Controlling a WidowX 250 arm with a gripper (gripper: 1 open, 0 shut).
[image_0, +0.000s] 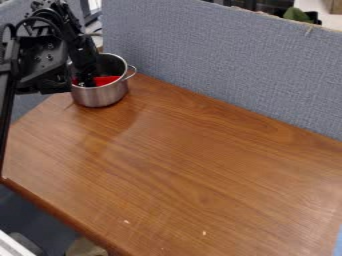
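A steel pot (102, 95) with side handles stands at the far left corner of the wooden table. My black gripper (87, 75) reaches down into it from the upper left. Something red (104, 80) lies inside the pot beside the fingers. The fingertips are hidden by the pot and the dark arm, so I cannot see what is between them.
The table (201, 180) is otherwise bare. A grey padded partition (227, 70) runs along the back, close behind the pot. The table's left edge drops away near the bottom left.
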